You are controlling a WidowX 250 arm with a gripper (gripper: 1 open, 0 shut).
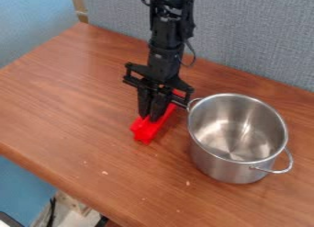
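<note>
My black gripper (154,109) is low over the wooden table, at a red elongated block (145,130) lying just left of the pot. The fingertips are down at the block and hide its upper part; whether they grip it I cannot tell. A steel pot (237,141) with wire handles stands to the right, close to the block.
The wooden table (61,93) is clear on the left and in front. A grey padded wall (258,38) runs behind. The table's left front edge drops to a light-coloured floor with a black cable at the lower left.
</note>
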